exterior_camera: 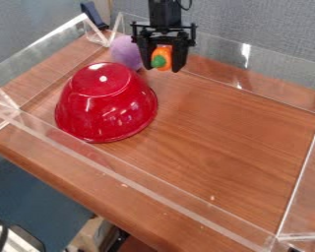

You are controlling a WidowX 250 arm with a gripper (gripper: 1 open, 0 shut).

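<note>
My black gripper (164,53) hangs at the top centre of the view, over the back of the wooden tray. Between its fingers is an orange object with a green end (159,61), held above the floor. A large red bowl (105,103), upside down, sits on the left part of the floor. Behind it stands a purple object (125,51), just left of the gripper and partly hidden by it.
Clear plastic walls (251,55) surround the wooden floor (226,157). The centre and right of the floor are bare. A dark blue item (92,15) is at the back left corner, outside.
</note>
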